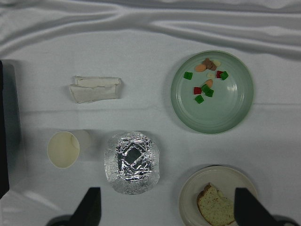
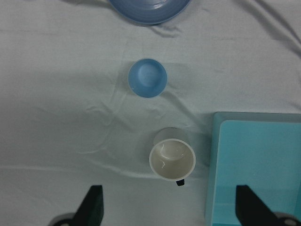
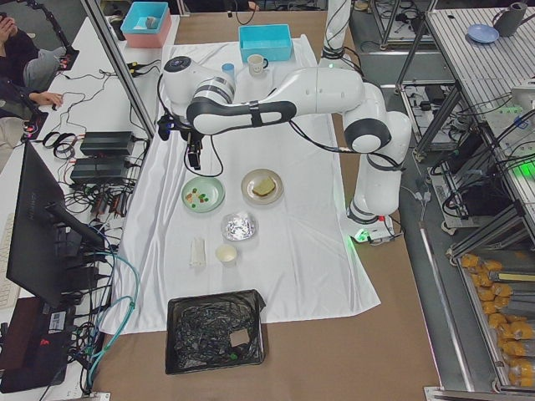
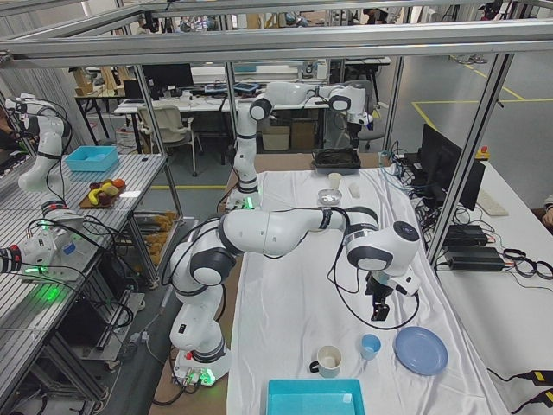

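Both arms are raised over the white cloth. My left gripper is open above a green plate [image 1: 216, 110] with small coloured pieces, a plate with bread [image 1: 216, 205], a foil packet [image 1: 131, 165], folded white wrappers [image 1: 94, 89] and a cream cup [image 1: 63, 150]. My right gripper is open with nothing between its fingers, above a white mug [image 2: 171, 160], a blue cup [image 2: 146, 77], a blue plate [image 2: 150, 9] and a turquoise bin [image 2: 254, 165].
A black lined tray [image 3: 213, 330] lies at one end of the table. A monitor and cables line one side; metal frames and a side bench [image 3: 485, 75] with other items stand on the other. The cloth's middle is mostly clear.
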